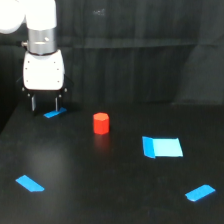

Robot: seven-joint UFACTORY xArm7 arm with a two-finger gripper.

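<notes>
My white gripper (45, 98) hangs at the left, pointing down, with its two dark fingers apart and nothing seen between them. A red block (101, 123) stands to the right of it on the black table (110, 175). A light blue square lies flat at the middle right, with a darker blue edge on its left.
Blue tape strips lie on the table below the gripper (55, 113), at the front left (30, 184) and at the front right (200, 192). A dark backdrop stands behind. Most of the table is clear.
</notes>
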